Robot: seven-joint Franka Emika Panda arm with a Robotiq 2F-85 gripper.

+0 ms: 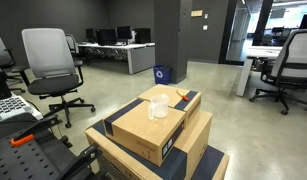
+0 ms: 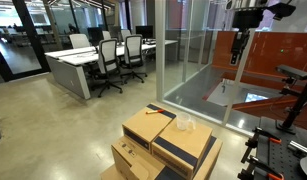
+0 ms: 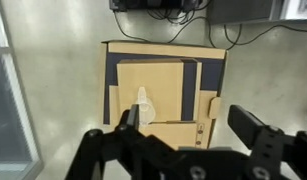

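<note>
A whitish, see-through object, cup-like in shape, stands on the upper cardboard box. In exterior view 2 the same pale object shows on the box top. From above, in the wrist view, the whitish object is over the left part of the box. My gripper is open high above the boxes, with its dark fingers wide apart and nothing held. Exterior view 2 has my gripper hanging at the upper right, well clear of the boxes.
A small orange item lies on the box surface behind the pale object. The boxes are stacked in steps. A dark table is at the near left. Office chairs and a blue bin stand farther off, with open floor around.
</note>
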